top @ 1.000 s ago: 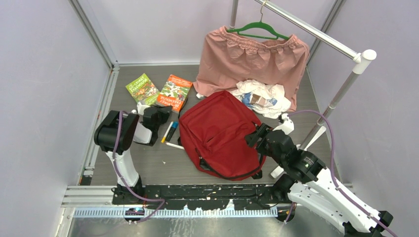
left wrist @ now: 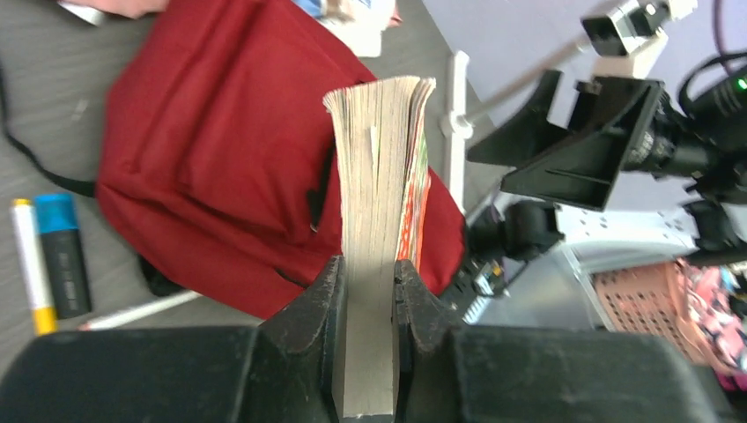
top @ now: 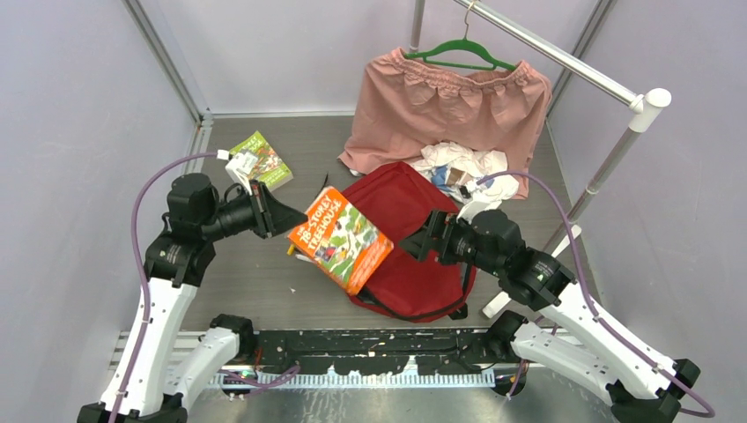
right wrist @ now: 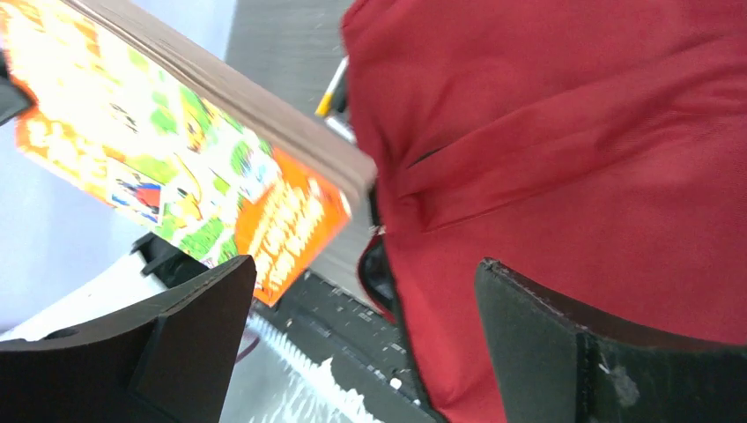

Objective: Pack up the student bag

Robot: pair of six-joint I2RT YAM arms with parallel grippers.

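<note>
An orange book (top: 342, 238) hangs over the red backpack (top: 414, 211), its page edges (left wrist: 374, 194) upright in the left wrist view, with my left gripper shut on it. My right gripper stands open just right of the book, above the backpack, nothing between its fingers. A green book (top: 269, 154) lies on the floor at the back left. In the left wrist view a blue-capped marker (left wrist: 62, 256) and a yellow-ended pen (left wrist: 33, 264) lie beside the backpack.
A pink garment (top: 449, 106) hangs from a green hanger on a metal rack at the back right, white crumpled cloth (top: 471, 167) beneath it. Bare floor (top: 247, 282) shows left of the backpack.
The orange book, lying at the back a second ago, is now held up by my left gripper, further right and forward, over the backpack. My right arm has shifted slightly left.
</note>
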